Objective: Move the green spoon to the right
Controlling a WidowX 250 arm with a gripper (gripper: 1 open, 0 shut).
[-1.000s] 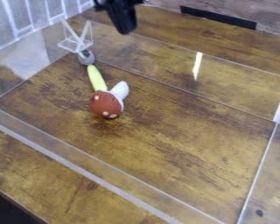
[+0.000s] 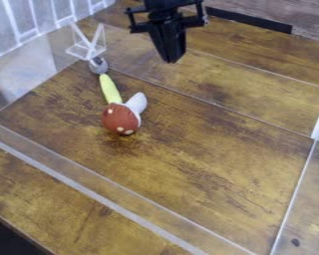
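The green spoon lies toward the left of the wooden surface, its yellow-green handle [image 2: 111, 90] pointing at the camera and its grey metal end [image 2: 99, 66] farther back. A red toy mushroom [image 2: 121, 119] with pale spots and a white stem rests at the handle's near end. My dark gripper [image 2: 173, 54] hangs at the top centre, to the right of the spoon and apart from it. It is too dark and blurred to show how its fingers stand, and nothing can be made out in it.
Clear walls bound the surface, with a transparent rim [image 2: 83, 192] along the front left. Behind the spoon's metal end is a white wire-like piece [image 2: 87, 43]. Bare wood [image 2: 222, 149] fills the middle and right.
My gripper has moved from the upper left to the right and slightly lower in the view. The spoon and the mushroom have stayed in place.
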